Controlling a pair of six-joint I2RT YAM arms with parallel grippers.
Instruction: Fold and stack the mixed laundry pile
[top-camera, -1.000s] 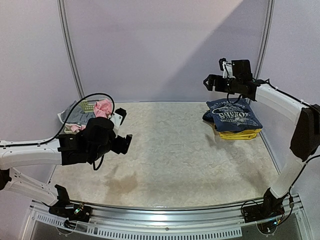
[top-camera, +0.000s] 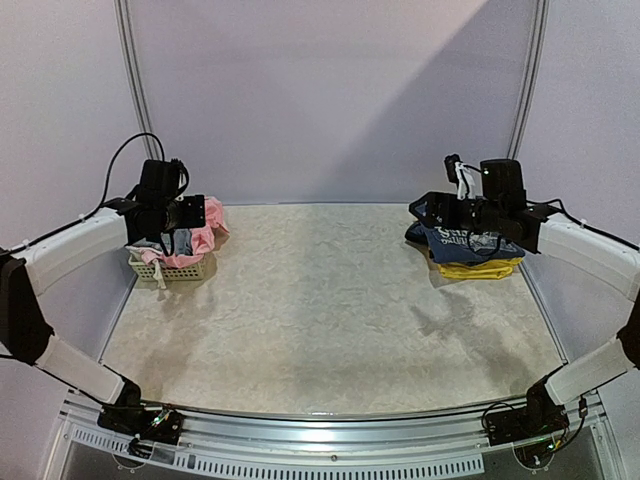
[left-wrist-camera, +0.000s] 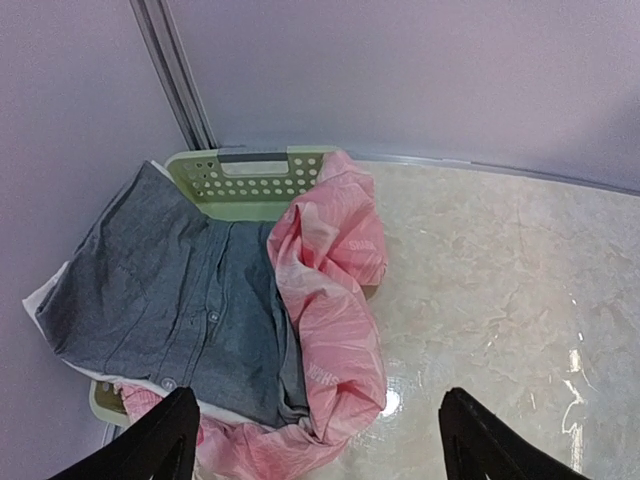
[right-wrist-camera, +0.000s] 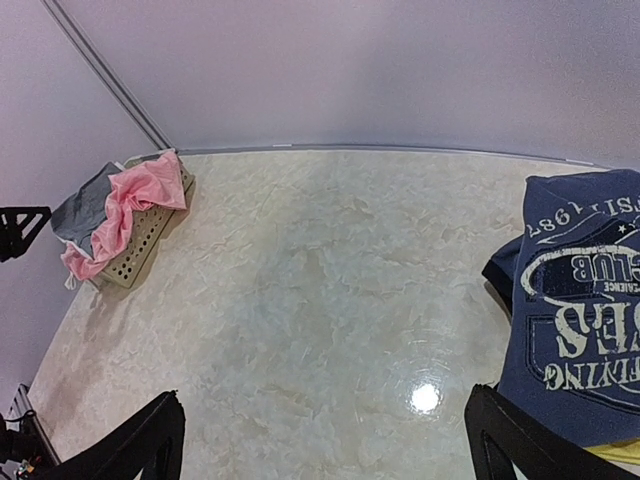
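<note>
A pale green basket (left-wrist-camera: 241, 185) at the back left holds pink cloth (left-wrist-camera: 330, 300) and a grey-blue buttoned garment (left-wrist-camera: 190, 300), draped over its sides. My left gripper is open above it, nothing between its fingers. At the back right lies a stack: navy printed cloth (right-wrist-camera: 577, 300) on yellow cloth (top-camera: 475, 270). My right gripper stands open over that stack's near-left side, empty.
The middle and front of the marbled table (top-camera: 330, 310) are clear. Walls (top-camera: 330, 100) close in the back and both sides, near the basket and the stack.
My left gripper has moved left and back over the basket. My right gripper has come down toward the navy stack and shifted slightly right.
</note>
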